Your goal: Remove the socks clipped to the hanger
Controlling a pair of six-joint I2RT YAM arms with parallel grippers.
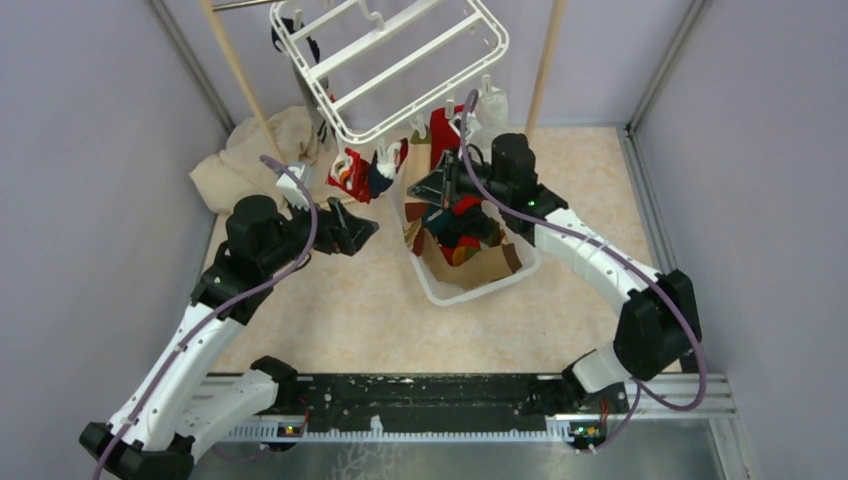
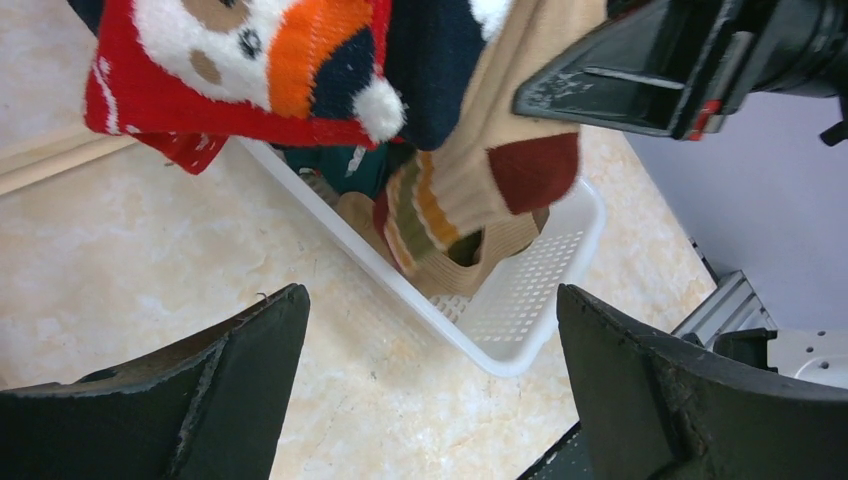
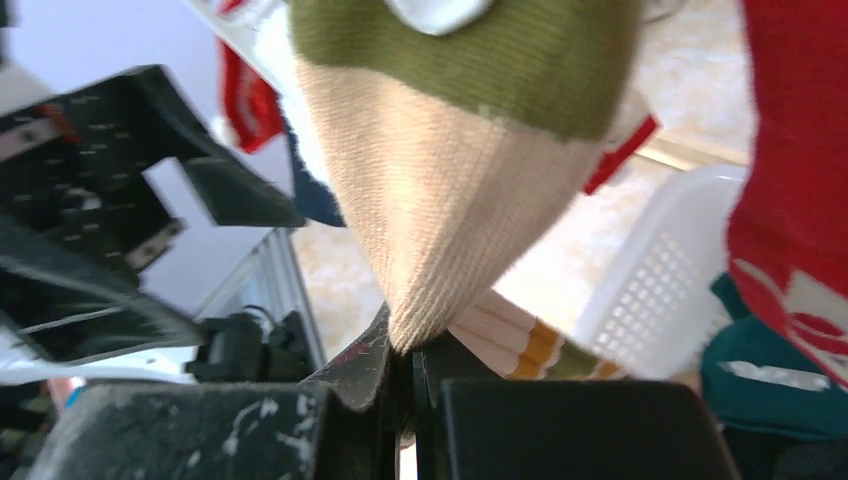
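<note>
A beige sock with an olive cuff hangs from a white clip, and my right gripper is shut on its narrowed middle. Its dark red patch and striped end show below that gripper in the left wrist view. My left gripper stands open and empty, below and left of the hanging socks. A red sock with an animal face and a navy sock hang above it. The white hanger spans the top view; a red sock hangs right of the beige one.
Under the hanger a white basket holds several dark and red socks. A beige cloth heap lies at the back left. Wooden poles flank the hanger. The front floor is clear.
</note>
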